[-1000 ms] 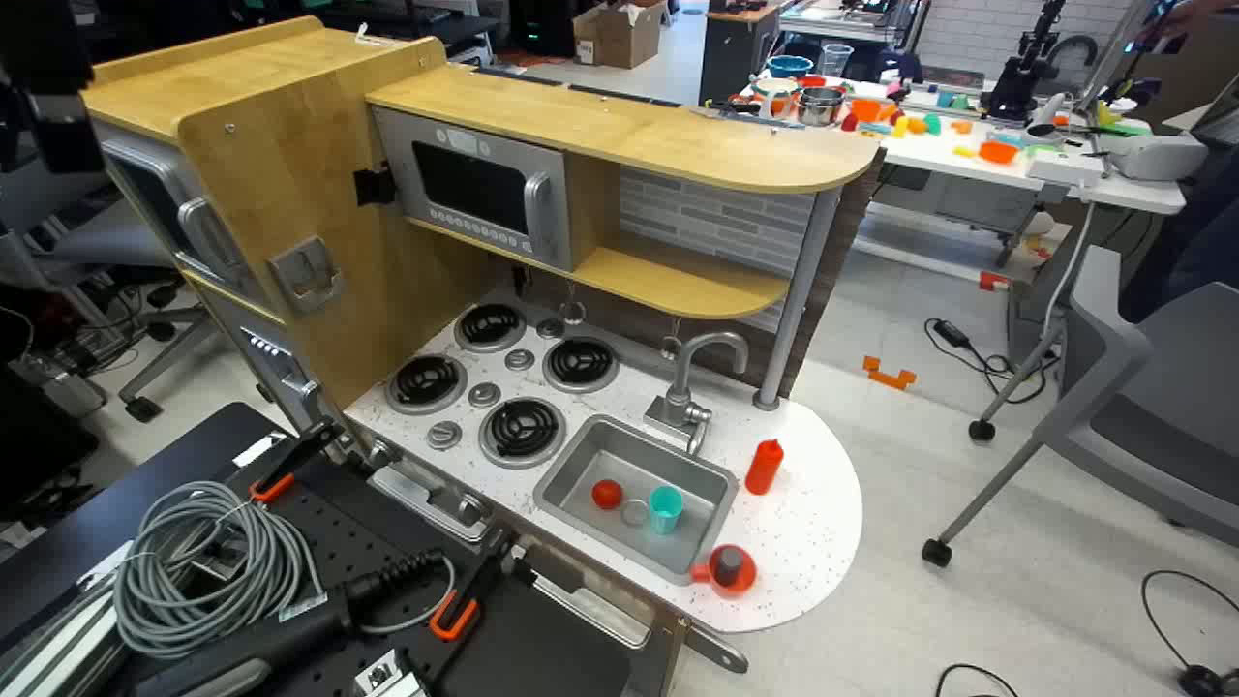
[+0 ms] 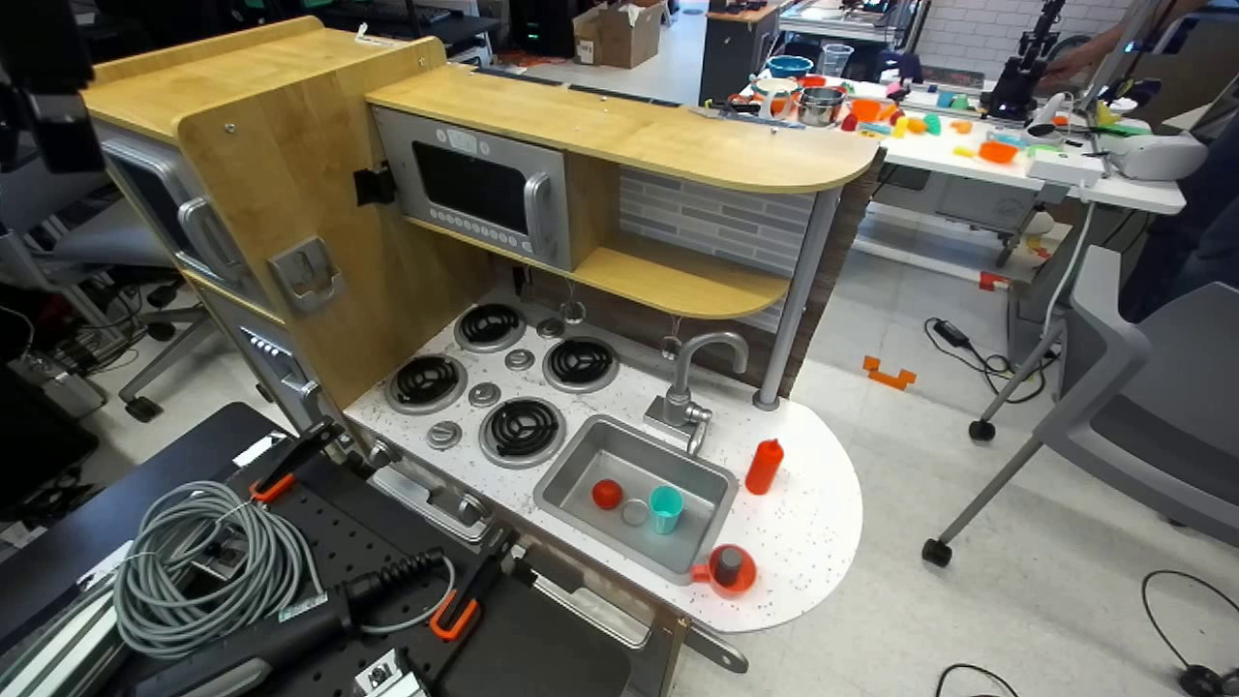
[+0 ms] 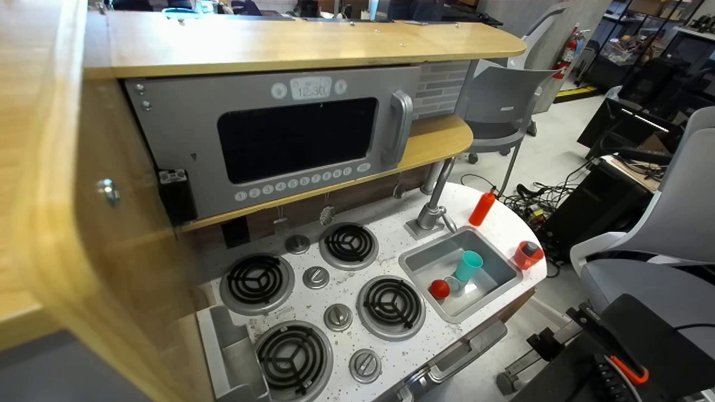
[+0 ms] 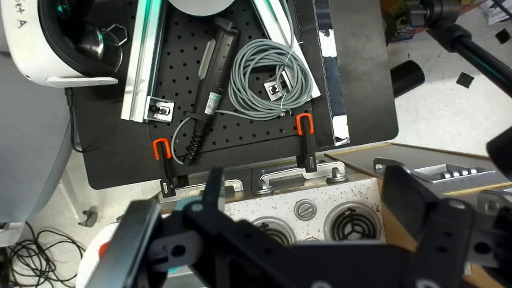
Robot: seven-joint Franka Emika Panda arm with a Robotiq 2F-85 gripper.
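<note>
In the wrist view my gripper stands open, its two dark fingers wide apart with nothing between them. Beyond its fingertips are the black cart and the stove edge. The toy kitchen's sink (image 2: 555,498) contains a red ball-like object (image 2: 606,494) and a teal cup (image 2: 664,509). A clear ring-like item (image 2: 634,511) lies between them. On the white counter, a red bottle (image 2: 763,466) is upright right of the sink. A red cup (image 2: 743,576) with a dark object (image 2: 728,564) inside it sits near the counter's front edge.
A faucet (image 2: 685,378) rises behind the sink. Left of it are several burners (image 2: 523,430), under a microwave (image 2: 476,186) and shelf (image 2: 697,277). The black cart (image 2: 523,651) in front holds coiled cable (image 2: 215,558) and clamps (image 2: 456,616). The counter's right end is rounded.
Nothing on the kitchen or cart has moved. At the far upper right, a person's arm has shifted near the back table.
</note>
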